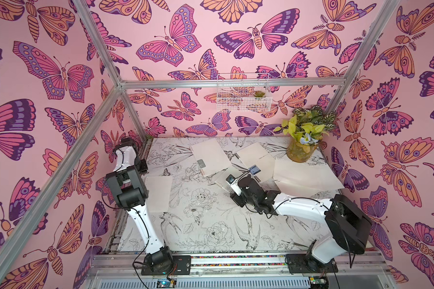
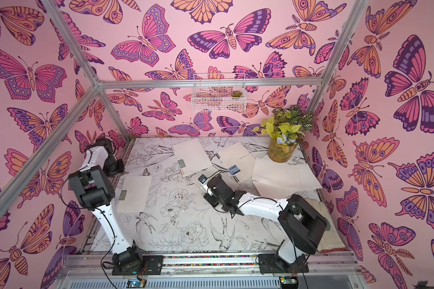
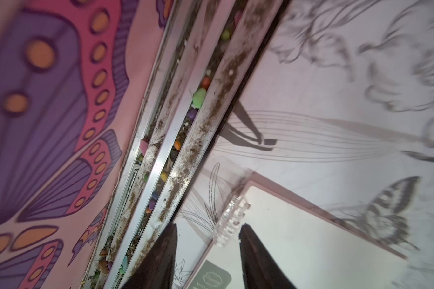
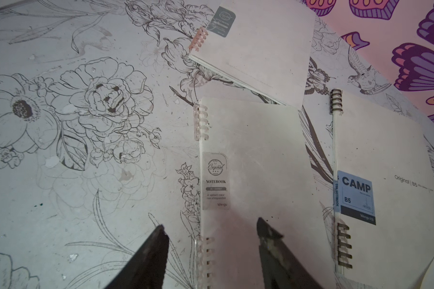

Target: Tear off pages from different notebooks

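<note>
In the right wrist view my right gripper is open over the lower part of a white spiral notebook with a clear "Notebook" label, its fingers apart with nothing seen between them. A notebook with a grey label lies beyond it, and a CAMP notebook with dark rings lies to the right. In the left wrist view my left gripper is open above the ringed edge of another white notebook, whose green-grey label shows near the fingers. The top left view shows that notebook at the table's left side.
More pale paper or notebooks lie spread at the table's right, before a potted plant. A metal rail with coloured pebbles runs along the left table edge. The front middle of the table is clear.
</note>
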